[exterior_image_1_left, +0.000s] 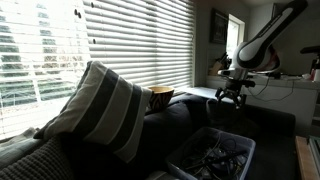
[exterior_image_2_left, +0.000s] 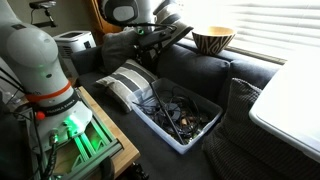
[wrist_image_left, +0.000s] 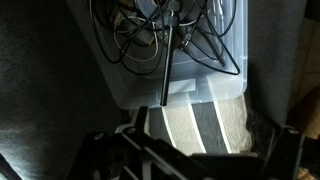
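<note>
A clear plastic box (exterior_image_2_left: 183, 145) full of tangled black cables (exterior_image_2_left: 200, 112) sits on the dark sofa. A long black rod (wrist_image_left: 168, 70) lies among the cables, one end pointing toward the box wall nearest my gripper in the wrist view. My gripper (exterior_image_1_left: 232, 97) hangs in the air on the far side of the box in exterior view 1, clear of the box and its contents. Its fingers look spread apart, with nothing visible between them. In the wrist view the gripper's dark parts fill the bottom edge, and a striped cushion (wrist_image_left: 207, 125) shows beyond them.
The striped cushion leans on the sofa beside the box. A patterned bowl (exterior_image_2_left: 212, 40) stands on the sofa back by the window blinds (exterior_image_1_left: 140, 40). A white panel (exterior_image_2_left: 292, 95) and a dark knitted cushion (exterior_image_2_left: 245, 130) flank the box. A wooden table edge (exterior_image_2_left: 115, 140) is near the arm base.
</note>
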